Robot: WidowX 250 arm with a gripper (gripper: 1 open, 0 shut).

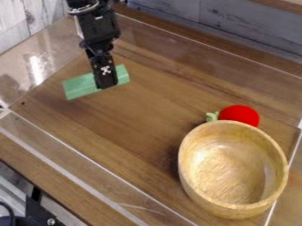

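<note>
My black gripper (104,72) reaches down from the top left, shut on a pale green block (83,86) held at a tilt over the wooden table (130,124) on the left side. The fingertips cover part of the block's right portion.
A large light wooden bowl (231,172) stands at the lower right. Just behind it lies a red round object (239,116) with a bit of green at its left. The middle of the table is clear. Walls border it at the back and left.
</note>
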